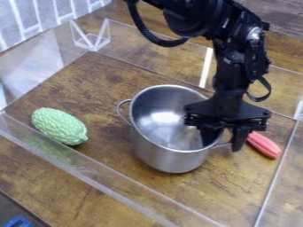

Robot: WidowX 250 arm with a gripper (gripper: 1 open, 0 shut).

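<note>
A stainless steel pot [166,146] with side handles stands in the middle of the wooden surface. My black gripper [228,133] is down at the pot's right rim, by the right handle; whether its fingers are on the rim or handle, and how far apart they are, is hard to tell. A green bumpy vegetable, like a bitter melon [59,126] lies to the left of the pot. A red elongated object [263,144] lies right of the pot, just beside the gripper.
Clear plastic walls [83,160] border the wooden work area [83,89]. Bare wood shows at the back left and in front of the pot. A small blue object [18,222] is at the bottom left corner.
</note>
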